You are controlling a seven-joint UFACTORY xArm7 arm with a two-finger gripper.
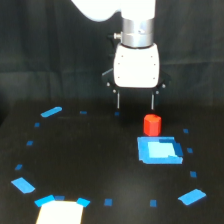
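A small red block (152, 125) stands on the dark table, right of centre. Just in front of it is a shallow blue-rimmed tray (143, 150) with a white patch inside. My gripper (136, 99) hangs above the table, a little up and to the left of the red block as seen here. Its two thin dark fingers are spread well apart, and nothing shows between them. How far it is from the block in depth is hard to tell.
A pale block (60, 213) is cut off by the bottom edge at the left. Small blue marks, such as a strip (51, 112) at the far left, dot the table. The middle and left of the table are clear.
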